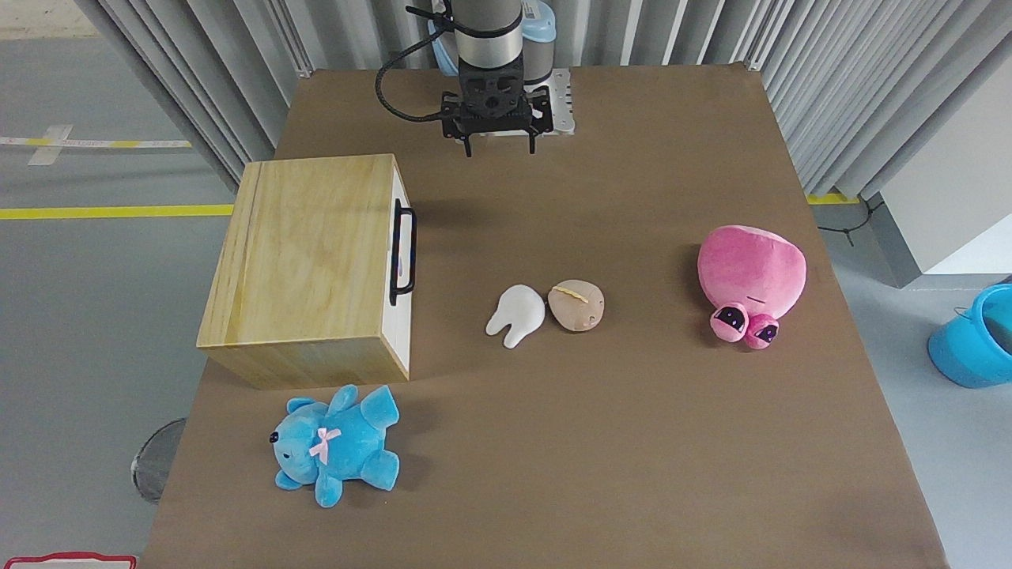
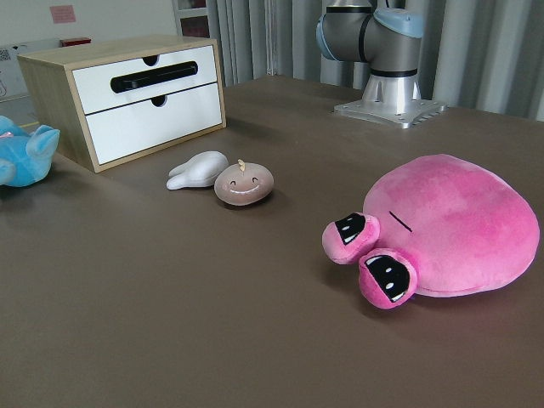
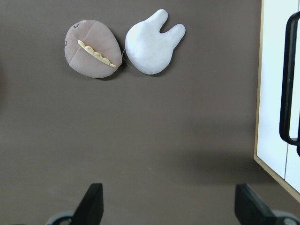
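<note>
The black gripper (image 1: 500, 148) hangs at the back of the table, its fingers apart with nothing between them; in the wrist view the gripper looks down on the beige and white plushes and the cabinet's edge. A white plush (image 1: 515, 313) with two prongs (image 3: 147, 47) lies beside a beige round plush (image 1: 575, 305) with a yellow ridge, near the middle. A blue bear (image 1: 334, 444) lies at the front left. A pink plush (image 1: 751, 272) with eyed stalks is at the right.
A wooden cabinet (image 1: 293, 252) with white drawers and a black handle (image 1: 410, 250) stands on the left. A blue bucket (image 1: 972, 346) is off the table at the right. The front centre of the table is clear.
</note>
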